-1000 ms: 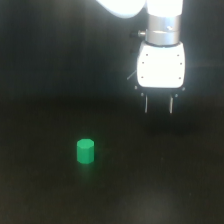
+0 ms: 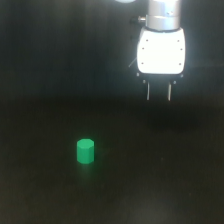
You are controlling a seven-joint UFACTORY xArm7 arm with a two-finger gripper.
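Observation:
A green cylinder (image 2: 86,152) stands upright on the dark surface, left of centre and in the lower half of the view. My gripper (image 2: 158,96) hangs from the white arm at the upper right, higher in the picture than the cylinder and well apart from it. Its two thin fingers (image 2: 148,91) point down with a gap between them. Nothing shows in that gap.
The dark tabletop (image 2: 150,165) looks bare around the cylinder, with plenty of free room. Only a faint glare shows toward the bottom. The background is dark, and no obstacle stands out.
My gripper has moved upward in the picture, and its fingers look slightly closer together. The white arm link at the top has mostly left the view. The green cylinder has stayed put.

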